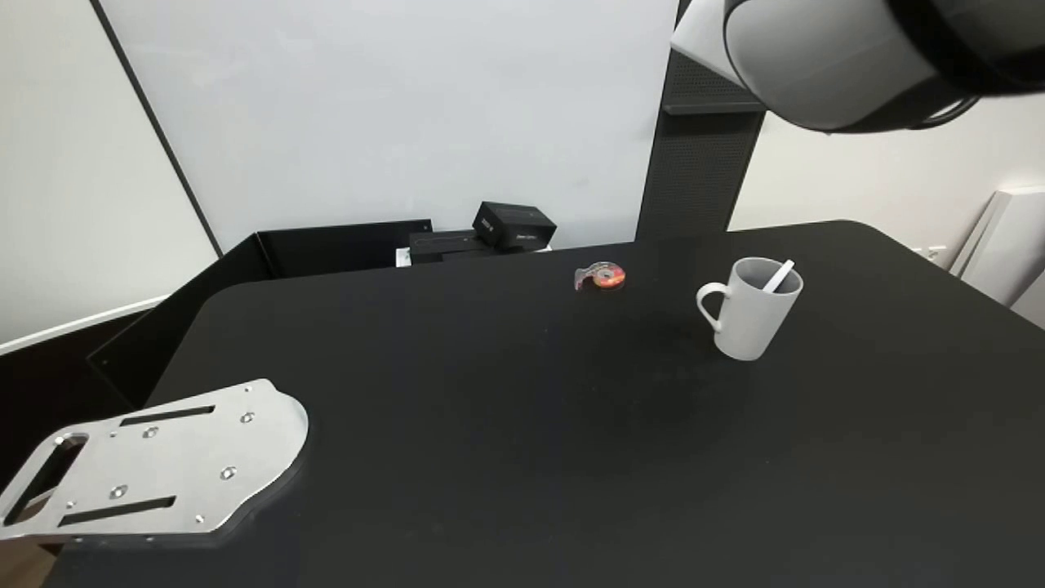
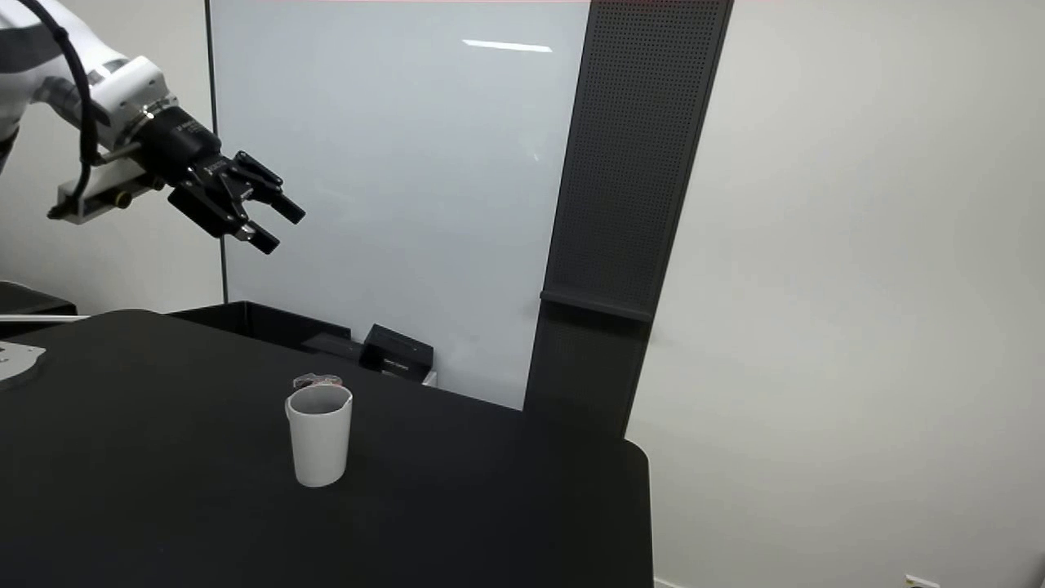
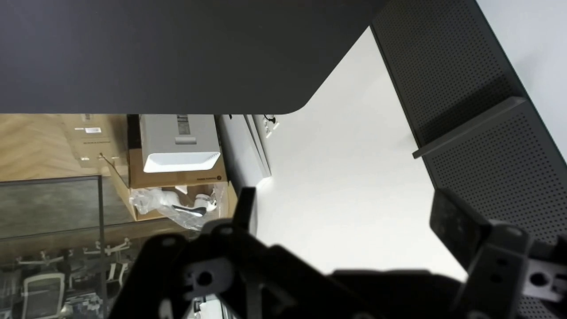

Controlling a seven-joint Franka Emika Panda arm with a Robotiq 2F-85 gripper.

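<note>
A white mug (image 1: 752, 315) stands upright on the black table, its handle to the left in exterior view 1. Inside it leans a thin white stick (image 1: 779, 276), its top end above the rim. Farther back lies a tape dispenser (image 1: 600, 275) with an orange-red roll; exterior view 2 shows it partly hidden behind the mug (image 2: 320, 436). My gripper (image 2: 284, 229) hangs high above the table, open, with nothing between its fingers. In the wrist view its two fingers (image 3: 460, 226) stand wide apart, facing the wall and floor beyond the table.
A silver metal plate (image 1: 186, 456) sits at the table's left edge. Behind the far edge are a black box (image 1: 514, 225) and a dark tray. The middle of the tabletop (image 1: 470, 412) is clear.
</note>
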